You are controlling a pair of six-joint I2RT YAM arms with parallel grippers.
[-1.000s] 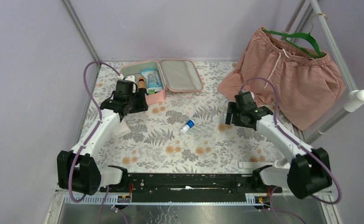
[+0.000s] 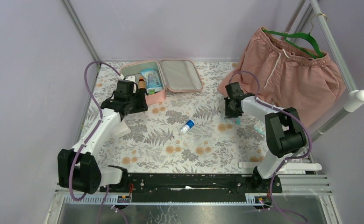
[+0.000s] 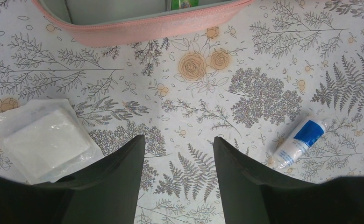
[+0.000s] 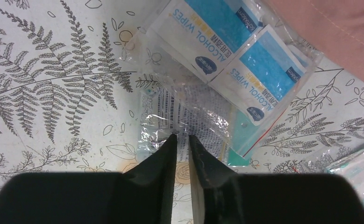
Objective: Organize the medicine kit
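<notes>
The pink medicine case (image 2: pixel 157 97) lies open at the back, holding a blue pouch (image 2: pixel 152 80) and a brown bottle. My left gripper is open above the table, between a white packet (image 3: pixel 47 142) and a blue-labelled bottle (image 3: pixel 301 139). My right gripper has its fingertips close together over a printed packet (image 4: pixel 156 116), partly under a clear bag of alcohol wipes (image 4: pixel 259 79); whether they grasp anything is unclear. Another clear packet (image 4: pixel 355 175) lies to the right.
Pink shorts (image 2: pixel 292 84) hang on a green hanger over the table's right side, near my right arm. The middle of the table (image 2: pixel 170 144) is mostly free.
My right gripper has moved toward the back and left, over the packets, with its arm shifting upward in the top view. The left arm is still.
</notes>
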